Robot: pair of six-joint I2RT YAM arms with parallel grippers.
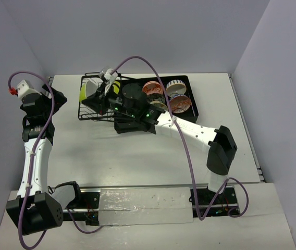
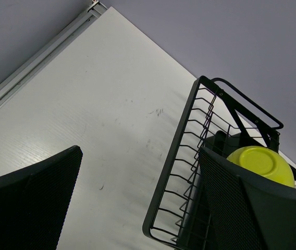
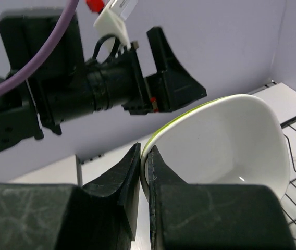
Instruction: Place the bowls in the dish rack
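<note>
My right gripper (image 1: 100, 104) is shut on the rim of a bowl (image 3: 221, 146), white inside and yellow-green outside, held tilted over the left part of the black dish rack (image 1: 83, 117). A yellow-green bowl (image 2: 257, 164) rests in the rack to the right of it, mostly covered by the arm in the top view. Several patterned bowls (image 1: 179, 103) sit in the rack's right part. My left gripper (image 1: 55, 98) stands open at the table's left edge, left of the rack, with nothing between its fingers.
The white table (image 1: 137, 161) is clear in front of the rack and at the far right. Walls stand close at the back and both sides. The left wire section (image 2: 169, 177) has a raised frame along its back.
</note>
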